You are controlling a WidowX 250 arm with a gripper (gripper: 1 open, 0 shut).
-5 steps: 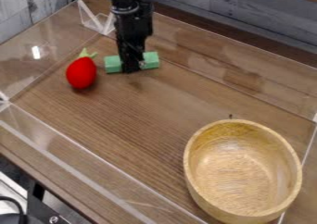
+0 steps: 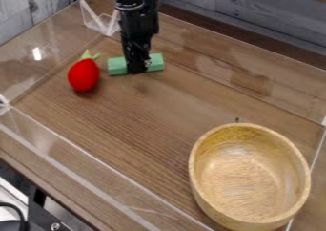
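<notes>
My gripper (image 2: 137, 61) reaches down from the back of the table onto a mint-green block (image 2: 118, 66), covering part of its top. The fingers look shut; whether anything is between the fingertips is hard to tell. A red plush vegetable (image 2: 84, 75) with a green stem lies just left of the block.
A large tan bowl (image 2: 249, 139) occupies the front right of the wooden table (image 2: 152, 149). A clear plastic item (image 2: 99, 20) sits at the back left, near the wall. The middle and front left of the table are clear.
</notes>
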